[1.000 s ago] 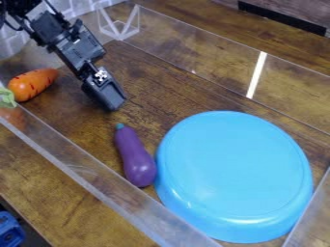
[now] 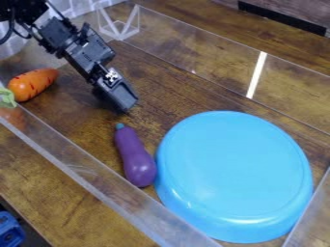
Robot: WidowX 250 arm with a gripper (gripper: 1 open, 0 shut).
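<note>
My black gripper (image 2: pixel 116 92) reaches in from the upper left and hangs low over the wooden floor, right of an orange carrot (image 2: pixel 33 83) with a pale green top and above a purple eggplant (image 2: pixel 135 159). Whether its fingers are open or shut is hard to make out; nothing shows held. A large upturned blue bowl or lid (image 2: pixel 233 174) lies at the lower right, beside the eggplant.
Clear walls (image 2: pixel 114 198) enclose the work area. A white strip (image 2: pixel 257 75) marks the back right. A blue object (image 2: pixel 8 230) sits outside at the lower left. Bare wood is free in the upper middle.
The gripper has shifted very slightly over the last second. The carrot, eggplant and blue bowl have not moved.
</note>
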